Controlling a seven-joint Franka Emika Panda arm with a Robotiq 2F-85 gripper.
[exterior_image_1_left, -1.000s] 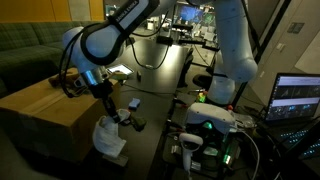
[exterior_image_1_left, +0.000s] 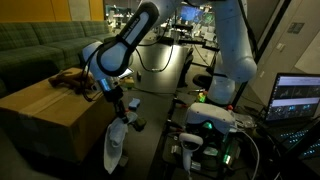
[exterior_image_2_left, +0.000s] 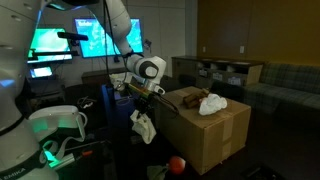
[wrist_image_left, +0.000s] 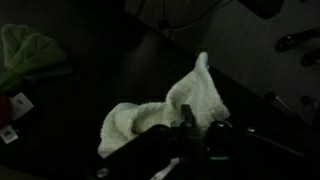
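A white cloth (exterior_image_1_left: 114, 147) hangs in loose folds from my gripper (exterior_image_1_left: 124, 114), beside the cardboard box. In exterior view 2 the same cloth (exterior_image_2_left: 143, 126) is in front of the box's near left corner, below the arm. The wrist view shows the cloth (wrist_image_left: 170, 115) bunched at the dark fingers, one corner sticking up. My gripper is shut on it; the fabric and the dim light hide much of the fingertips. Whether the cloth's lower end touches the dark surface I cannot tell.
The large cardboard box (exterior_image_2_left: 208, 140) has a white crumpled item (exterior_image_2_left: 213, 104) and brown things on top. A red round object (exterior_image_2_left: 177, 165) lies in front of it. The wrist view also shows a green soft item (wrist_image_left: 32, 52) at the upper left.
In exterior view 1 the arm has dropped a little, still beside the box. The cloth has moved slightly right and hangs lower and narrower.
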